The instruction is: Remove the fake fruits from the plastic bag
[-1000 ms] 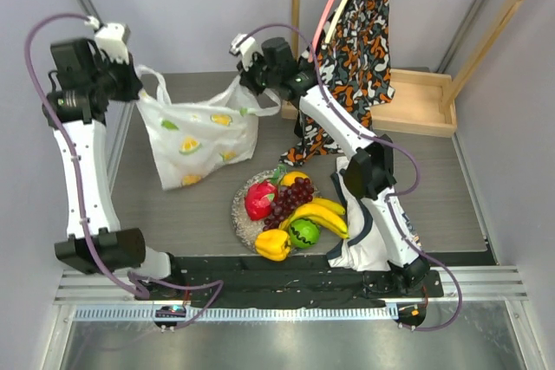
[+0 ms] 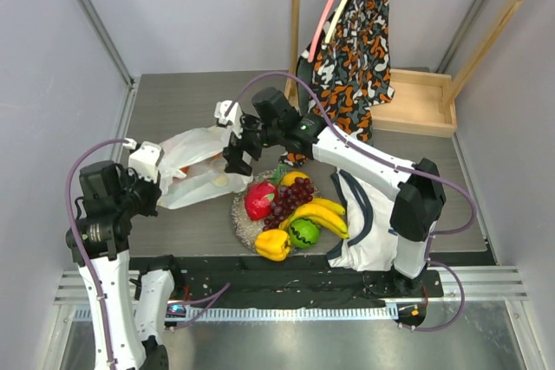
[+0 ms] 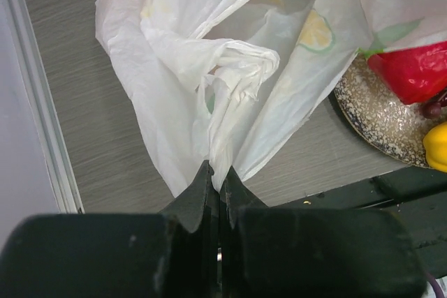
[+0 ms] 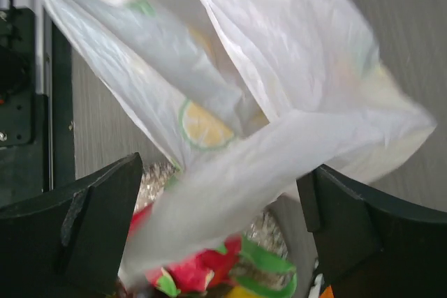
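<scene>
The white plastic bag (image 2: 204, 149) with printed lemons lies crumpled between my two grippers at the left of the table. A bit of orange shows through its opening in the top view. In the left wrist view, bunched bag plastic (image 3: 222, 148) runs into the fingertips of my left gripper, which is shut on it. My right gripper stands open over the bag's right side, and a blurred fold of the bag (image 4: 230, 179) passes between its parted fingers without being clamped. What else lies inside the bag is hidden.
A speckled plate (image 2: 244, 223) holds a red fruit (image 2: 259, 200), grapes (image 2: 289, 198), bananas (image 2: 319, 214) and a yellow pepper (image 2: 273, 245). To its right lies a white tote bag (image 2: 368, 231). A patterned cloth bag (image 2: 355, 49) hangs near a wooden tray (image 2: 412, 114).
The bag was held up and spread between both grippers about a second ago. Now it is lower and crumpled; both grippers have come toward the front, the left one also down, and the right one has opened.
</scene>
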